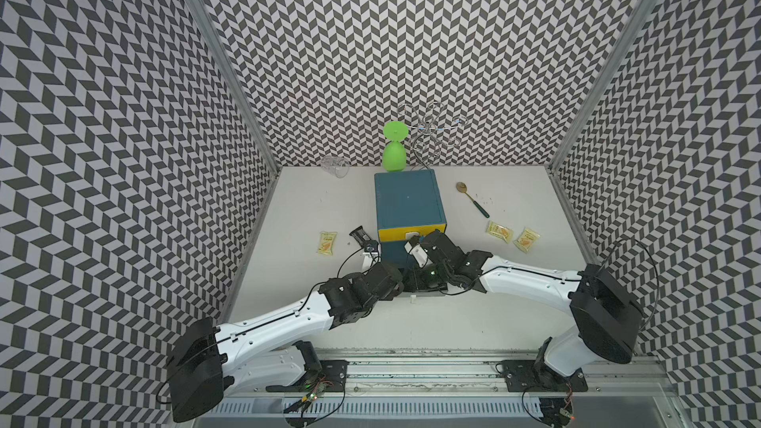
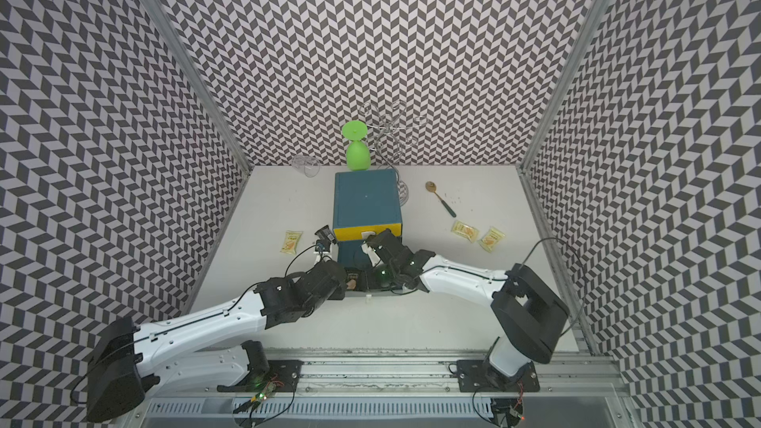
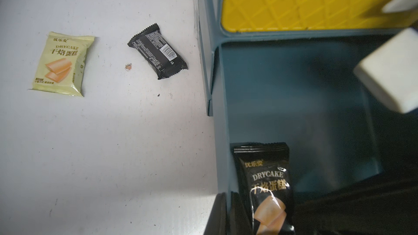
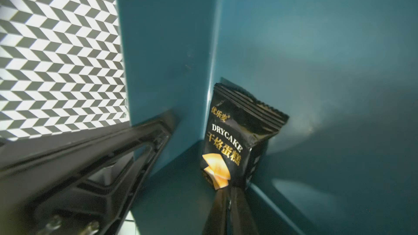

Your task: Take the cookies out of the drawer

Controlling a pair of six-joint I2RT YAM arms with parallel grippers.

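The blue drawer unit point(image 1: 409, 198) with yellow front has its drawer point(image 3: 296, 87) pulled out. A black DRYCAKE packet point(image 3: 265, 182) lies along the drawer's left wall in the left wrist view; in the right wrist view a black packet point(image 4: 235, 135) leans in a drawer corner. My left gripper is shut at that left wall, beside the packet; whether anything is between the fingertips is unclear. My right gripper is shut inside the drawer, its tips just below the packet. A black packet point(image 3: 157, 51) and a yellow one point(image 3: 61, 63) lie outside, left of the drawer.
Two yellow packets point(image 1: 498, 231) and a wooden spoon point(image 1: 480, 208) lie on the right. A green fan point(image 1: 394, 154) stands behind the unit, a clear container point(image 1: 335, 165) at back left. The table's outer sides are mostly clear.
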